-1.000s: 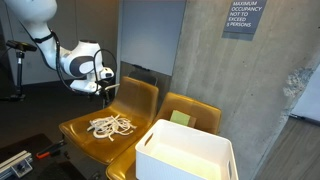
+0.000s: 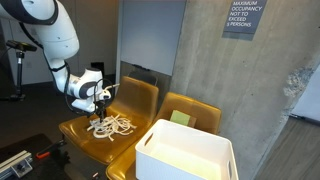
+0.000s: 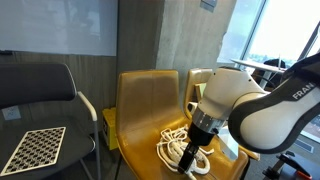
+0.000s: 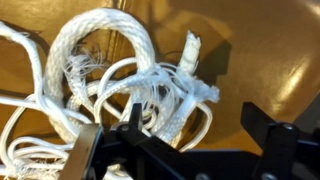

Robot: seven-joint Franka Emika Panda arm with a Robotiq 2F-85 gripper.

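Observation:
A tangle of white rope (image 2: 113,126) lies on the seat of a tan chair (image 2: 135,95). In the wrist view the rope (image 4: 100,22) fills the left and middle, with a frayed end and a taped tip pointing up. My gripper stands open at the bottom of that view, its fingers wide apart and nothing held between them. Exterior view 2 has the gripper (image 3: 188,165) low over the rope (image 3: 172,142), at its near side. Whether the fingertips touch the rope, I cannot tell.
A white bin (image 2: 185,150) stands right of the rope's chair, before a second tan chair with a green-brown block (image 2: 183,118) on it. A dark chair (image 3: 40,115) holding a checkered board (image 3: 33,149) is at far left in exterior view 2.
The arm has come down over the past second, bringing my gripper from above the chair to just over the rope. The rope looks unmoved.

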